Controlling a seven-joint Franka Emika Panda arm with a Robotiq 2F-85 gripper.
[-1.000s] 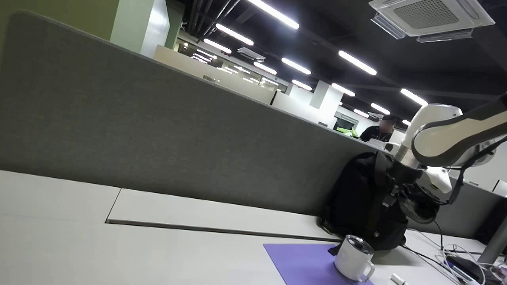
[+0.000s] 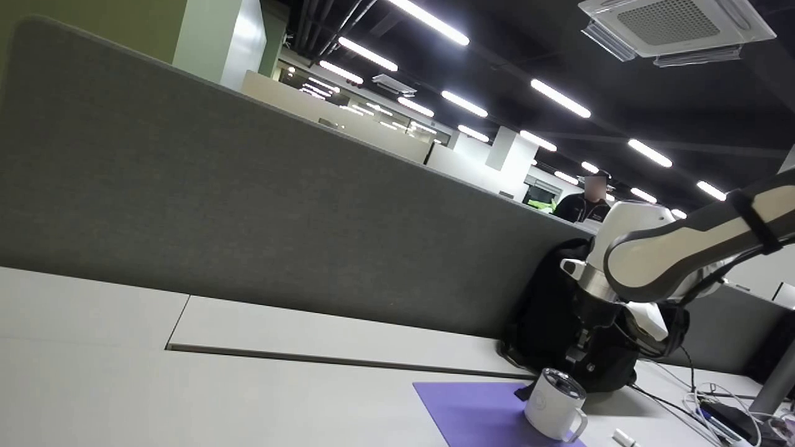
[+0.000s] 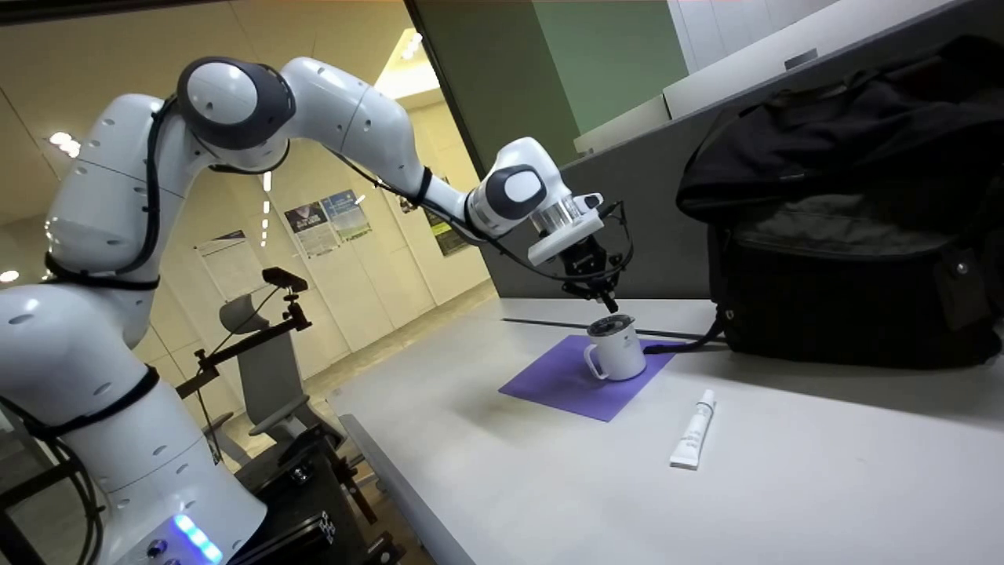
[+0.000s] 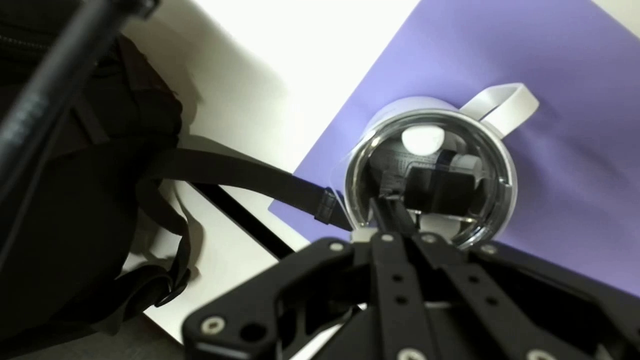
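Observation:
A white mug [image 3: 616,352] with a clear, dark-looking lid [image 3: 612,325] stands upright on a purple sheet [image 3: 551,378]. In the wrist view the lid [image 4: 384,157] is seen from above, and the mug's handle [image 4: 502,108] points to the upper right. My gripper [image 3: 611,306] hangs just above the lid, its fingers shut together with nothing visible between them. The fingertips [image 4: 387,213] overlap the lid's near edge in the wrist view; whether they touch it I cannot tell.
A black backpack [image 3: 847,273] stands beside the sheet, and its strap [image 4: 258,180] reaches up to the mug. On the bare desk lies a white tube [image 3: 694,431]. A grey partition [image 2: 298,201] runs along the back. The desk's front area is clear.
In exterior view 1 my arm and gripper have come down and to the left, closer to the mug's lid. The mug and sheet have stayed in place.

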